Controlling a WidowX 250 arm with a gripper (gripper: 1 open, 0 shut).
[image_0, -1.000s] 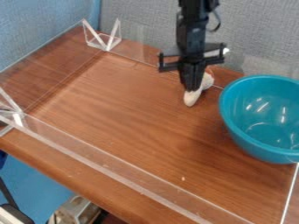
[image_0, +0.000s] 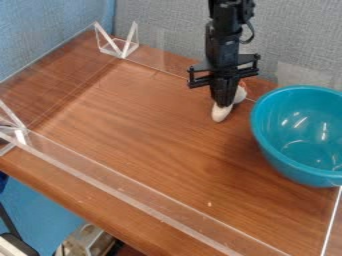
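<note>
My black gripper (image_0: 222, 94) is at the back right of the wooden table, its fingertips pointing down over a small white elongated object (image_0: 222, 112) that lies on the surface. The fingertips overlap the upper part of that object; whether they touch it is unclear. The gripper looks closed, with nothing clearly between its fingers.
A large teal bowl (image_0: 297, 152) fills the right side, just beside the white object. Clear plastic brackets (image_0: 116, 42) stand at the back-left corner and at the left edge. The middle and front of the wooden table (image_0: 134, 140) are clear.
My gripper has moved a little to the right, over the white object. The bowl and object look unmoved.
</note>
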